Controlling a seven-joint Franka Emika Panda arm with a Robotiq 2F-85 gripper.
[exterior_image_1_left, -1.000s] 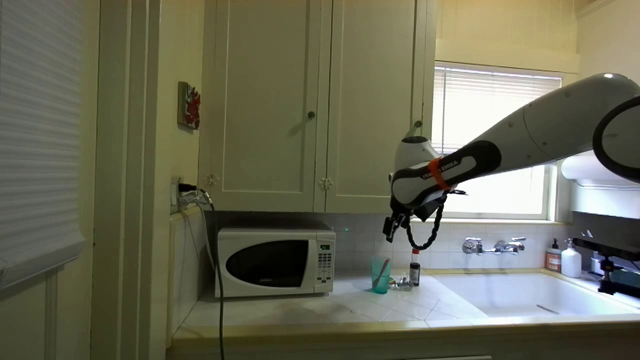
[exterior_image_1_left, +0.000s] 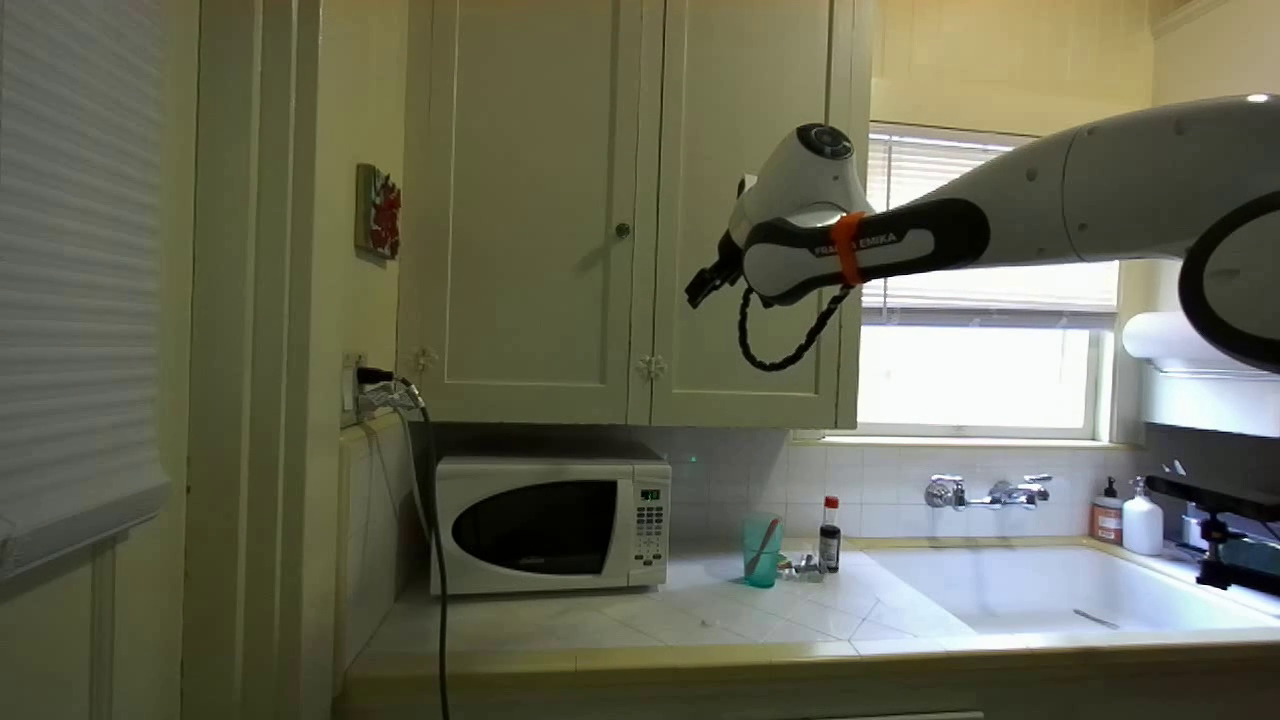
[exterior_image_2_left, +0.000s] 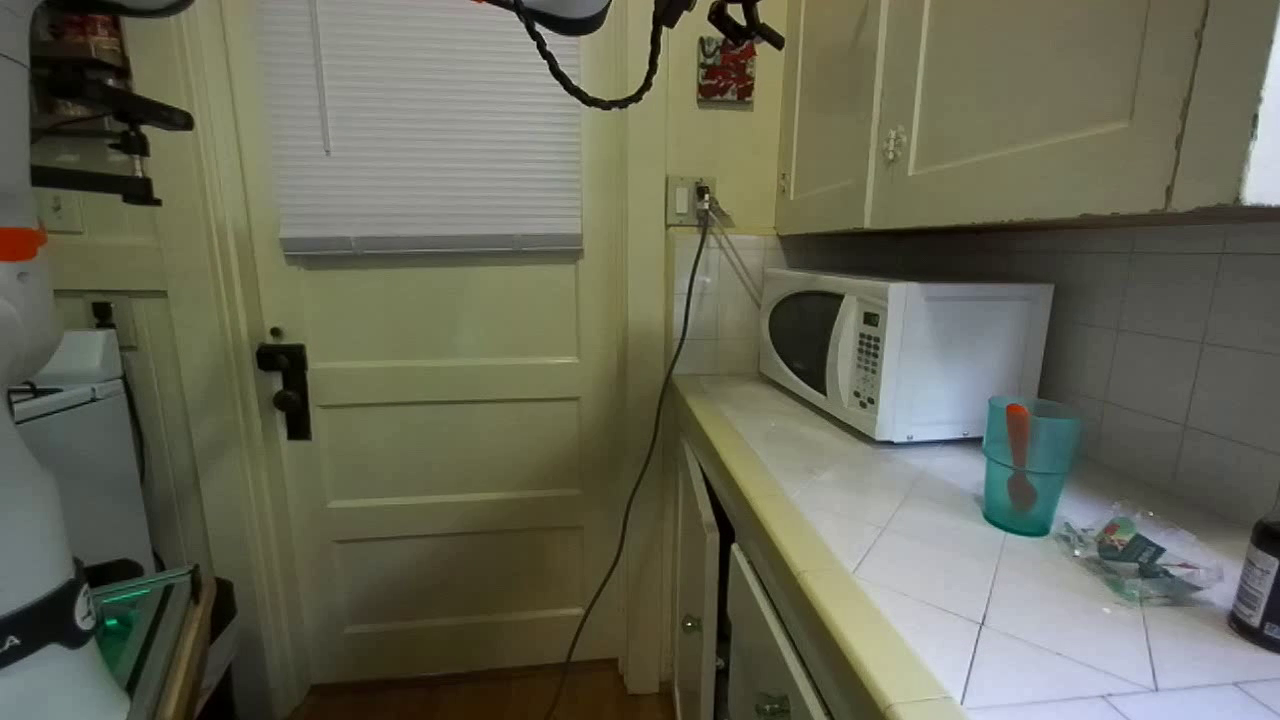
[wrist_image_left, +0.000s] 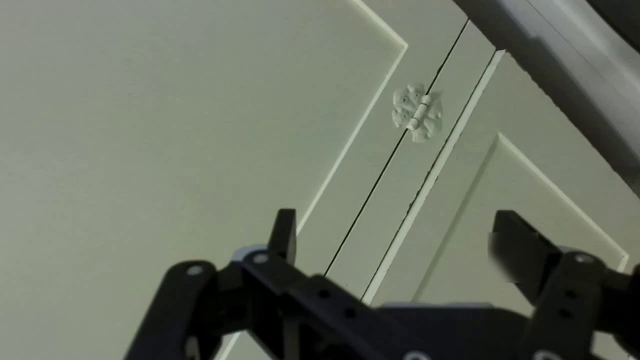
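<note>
In exterior view 1 my gripper (exterior_image_1_left: 698, 292) hangs in front of the upper cabinet, near the seam between its left door (exterior_image_1_left: 536, 204) and right door (exterior_image_1_left: 744, 108). Its fingers (wrist_image_left: 283, 234) stand wide apart in the wrist view, with only cabinet face beyond them. A flower-shaped hinge (wrist_image_left: 418, 112) shows above the gap. The left door's dark knob (exterior_image_1_left: 621, 229) is to the left of the gripper; the right door's knob is hidden by my arm. Only the lower end of the gripper (exterior_image_2_left: 746, 26) enters exterior view 2. Both doors look closed.
On the counter below stand a white microwave (exterior_image_1_left: 549, 528), a teal cup (exterior_image_2_left: 1029, 468) holding an orange-handled utensil, a crumpled clear wrapper (exterior_image_2_left: 1137, 554) and a red-capped bottle (exterior_image_1_left: 830, 536). A sink (exterior_image_1_left: 1044, 588) lies to the right. The counter's front is clear.
My arm has risen and my gripper has moved up and left, from above the cup to in front of the cabinet doors. The counter objects have not moved.
</note>
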